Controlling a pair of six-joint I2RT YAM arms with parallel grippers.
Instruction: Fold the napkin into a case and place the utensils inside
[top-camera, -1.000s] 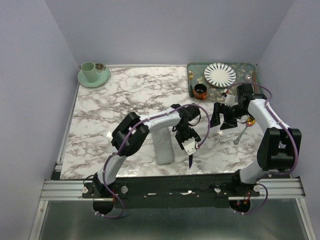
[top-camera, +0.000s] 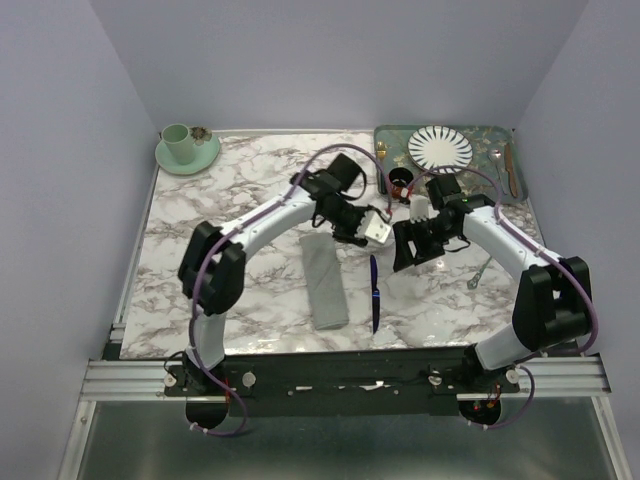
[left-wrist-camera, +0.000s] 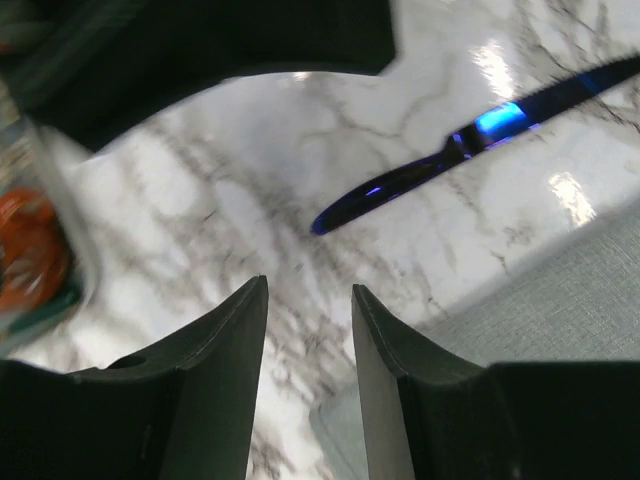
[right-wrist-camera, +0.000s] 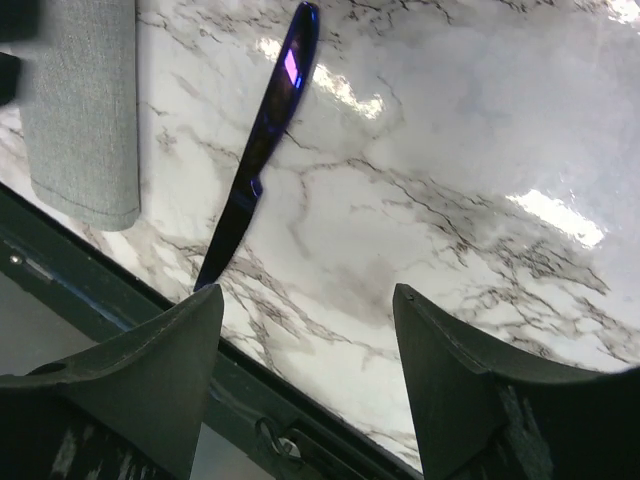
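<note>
The folded grey napkin (top-camera: 324, 283) lies as a narrow strip left of the dark knife (top-camera: 375, 290). The knife rests flat on the marble top, its length visible in the right wrist view (right-wrist-camera: 258, 140). Behind the knife's far end is my left gripper (top-camera: 368, 238), its fingers (left-wrist-camera: 232, 340) apart with only marble between; a napkin corner (left-wrist-camera: 345, 435) shows below. My right gripper (top-camera: 403, 266) hovers right of the knife. Its fingers (right-wrist-camera: 165, 345) are spread with nothing held. A spoon (top-camera: 478, 277) lies at the right, partly hidden by the right arm.
At the back right, a tray (top-camera: 388, 133) holds a striped plate (top-camera: 440, 147), a brown cup (top-camera: 401, 180), a fork (top-camera: 381, 150) and other utensils. A green cup and saucer (top-camera: 184, 152) stand back left. The left and front-right tabletop is largely clear.
The knife shifted slightly left. My left gripper moved away from over the knife toward the back. My right gripper came left, toward the knife.
</note>
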